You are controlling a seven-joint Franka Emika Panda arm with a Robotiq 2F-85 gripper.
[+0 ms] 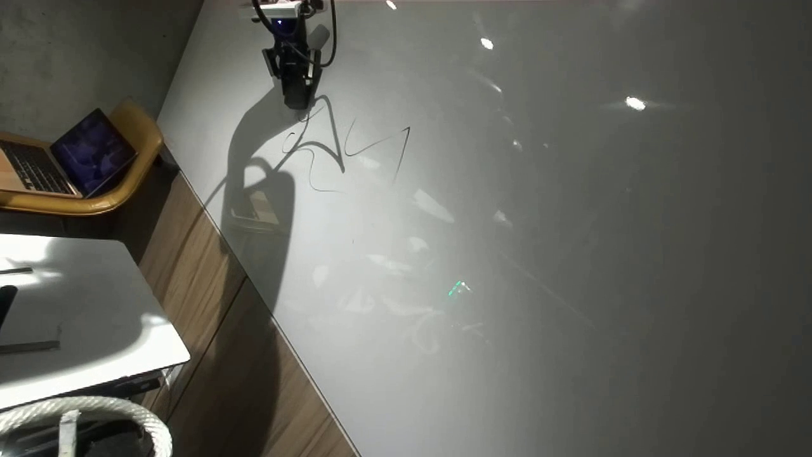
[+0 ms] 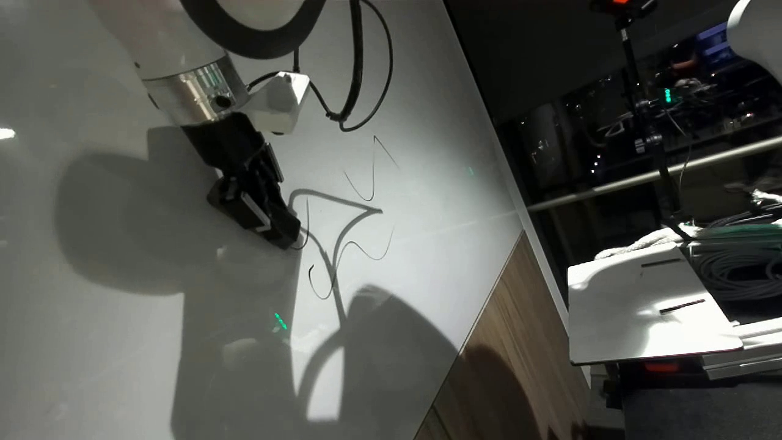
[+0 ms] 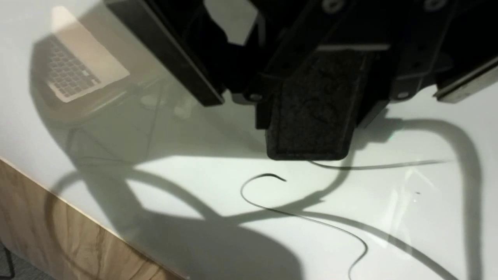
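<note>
My gripper is shut on a dark, block-shaped eraser (image 3: 310,135) with rounded corners, which points down at a glossy white board (image 1: 533,343). Thin dark marker strokes run over the board: a wavy line (image 3: 327,224) in front of the eraser, and a curved stroke (image 3: 373,166) beginning right at its lower edge and partly hidden by it. In exterior view 2 an angular stroke (image 2: 374,168) lies apart from the gripper (image 2: 282,227). Whether the eraser touches the board cannot be told.
Wood panelling (image 1: 221,327) borders the board. Beyond it are a chair with a laptop (image 1: 91,152) and a white table (image 1: 84,304). The arm's cable (image 2: 355,66) loops beside the wrist. Shadows and reflections cross the board; its right side in exterior view 1 is open.
</note>
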